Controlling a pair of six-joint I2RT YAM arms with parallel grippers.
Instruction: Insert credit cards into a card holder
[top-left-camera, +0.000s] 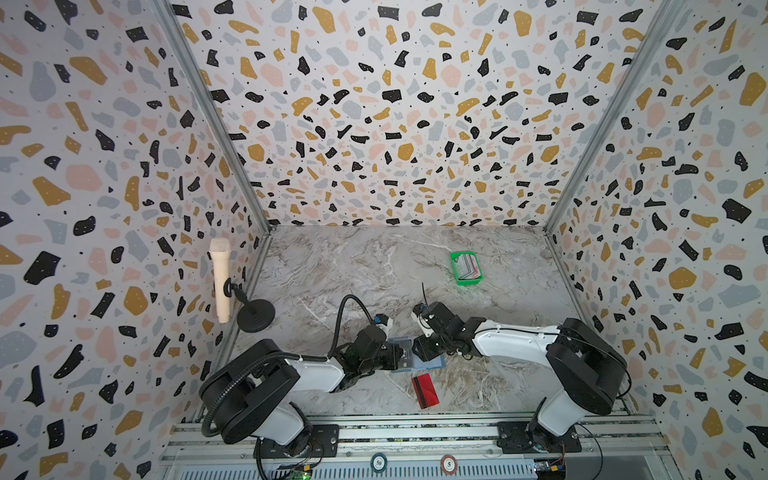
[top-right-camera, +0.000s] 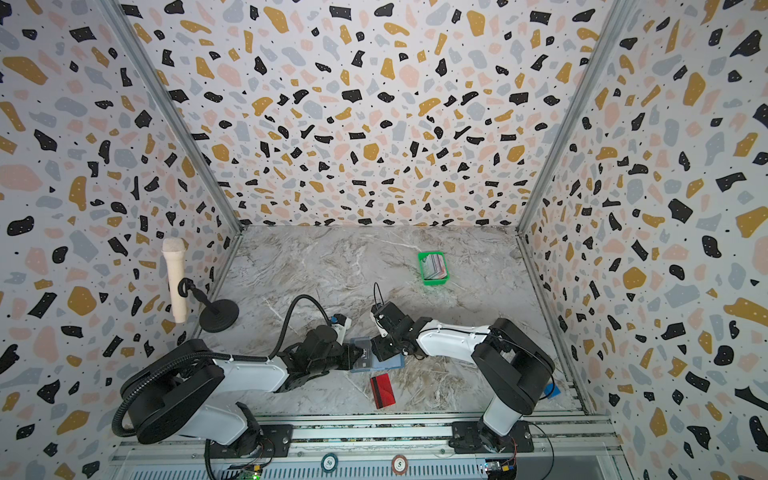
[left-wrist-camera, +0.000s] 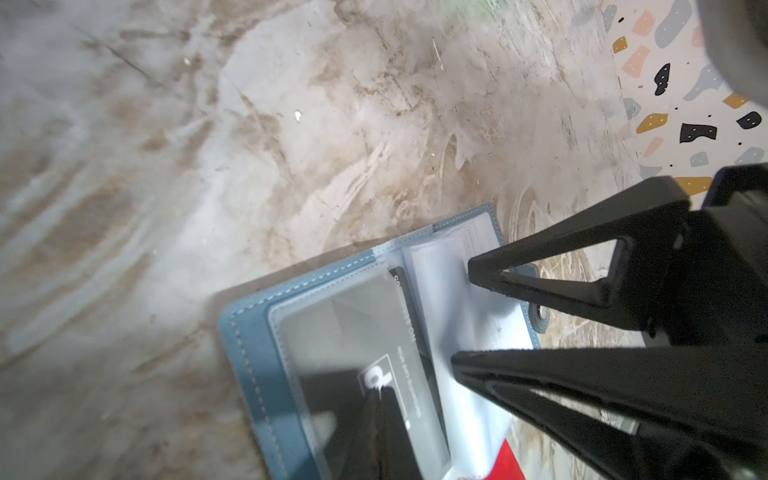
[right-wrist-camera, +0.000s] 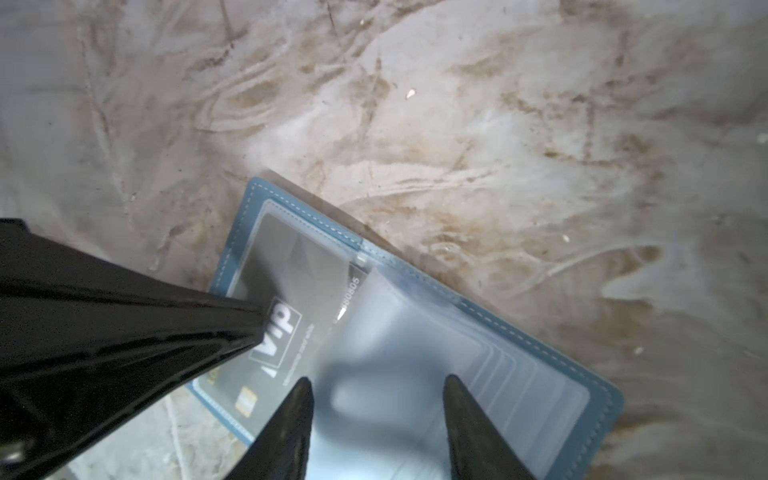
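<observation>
The blue card holder lies spread open on the table. A dark "vip" card sits under the clear pocket on its left half. My left gripper is shut, its tips over that card; nothing shows between them, and whether they press on it I cannot tell. Over the loose clear sleeves on the right half, my right gripper stands open, with no card between its fingers. A red card with a dark stripe lies flat in front of the holder.
A green box of several cards stands at the back right. A microphone-like stand is at the far left. The table's middle and back are mostly bare.
</observation>
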